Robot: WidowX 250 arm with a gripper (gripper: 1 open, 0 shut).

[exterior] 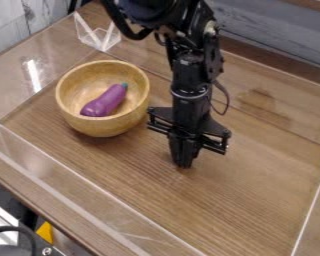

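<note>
My gripper (184,157) is low at the centre of the wooden table, its tips at or very near the surface. It is shut, with nothing visible between its fingers. Just to its left is a yellow bowl (89,121) with a purple eggplant-shaped object (107,100) lying inside.
The bare wooden table (243,205) is clear to the right and in front. A clear plastic item (99,30) stands at the back left. A small yellow object (44,229) and a dark cable lie at the lower left, off the table's edge.
</note>
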